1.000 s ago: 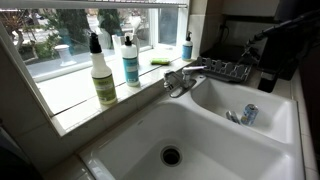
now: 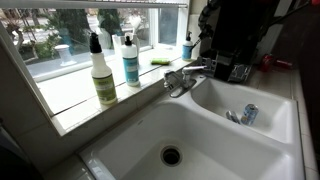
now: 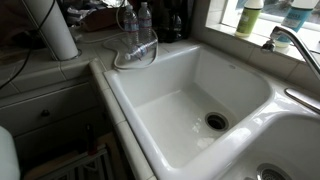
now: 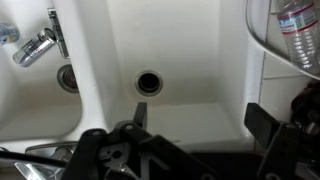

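My gripper stands open over the white sink, its two dark fingers (image 4: 262, 124) far apart and nothing between them. Beneath it in the wrist view lies the empty large basin (image 4: 190, 60) with a dark drain (image 4: 149, 83). Part of the dark arm (image 2: 235, 30) shows at the upper right of exterior view 1; the fingertips cannot be made out there. The smaller basin (image 4: 25, 95) holds metal drink cans.
Soap bottles (image 2: 103, 78) and a green sponge (image 2: 160, 62) line the windowsill. The faucet (image 2: 175, 82) rises behind the sink. On the counter stand clear water bottles (image 3: 145, 22), with a pale loop of tubing (image 3: 125, 62) beside them.
The dark arm has come in from the right toward the sink in exterior view 1 and now covers much of the rack behind it. The sink and soap bottles have not moved.
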